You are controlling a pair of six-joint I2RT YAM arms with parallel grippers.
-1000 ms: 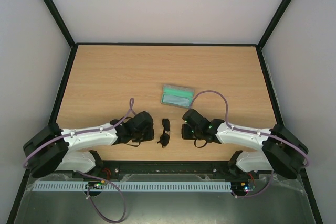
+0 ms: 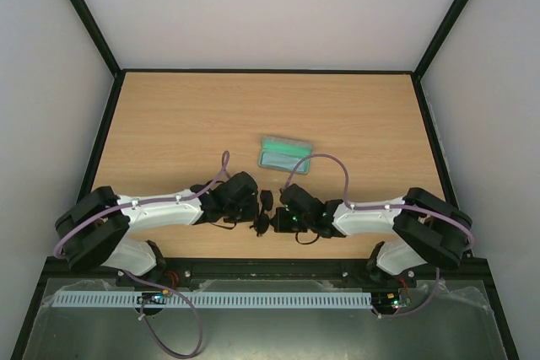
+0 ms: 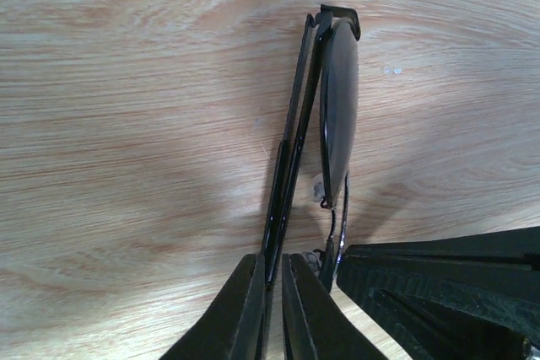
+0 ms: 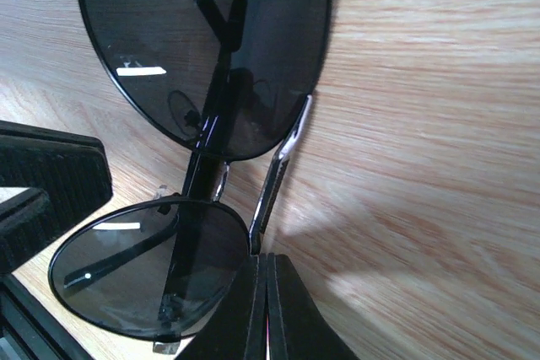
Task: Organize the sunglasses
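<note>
Black sunglasses [image 2: 265, 212] lie on the wooden table between both grippers, dark lenses [image 4: 202, 31] seen large in the right wrist view. In the left wrist view they show edge-on, temples [image 3: 291, 158] lengthwise. My left gripper is shut at the lower end of the temples, seemingly on the sunglasses. My right gripper is shut at the frame between the lenses' outer edges, nothing clearly between its fingers.
An open green case [image 2: 284, 151] sits on the table behind the sunglasses. The rest of the table [image 2: 186, 107] is clear, bounded by walls.
Both grippers have moved inward to the sunglasses from either side. The fingers of my right gripper closed right by the frame of the sunglasses but caught nothing. The sunglasses and the case have stayed about where they were.
</note>
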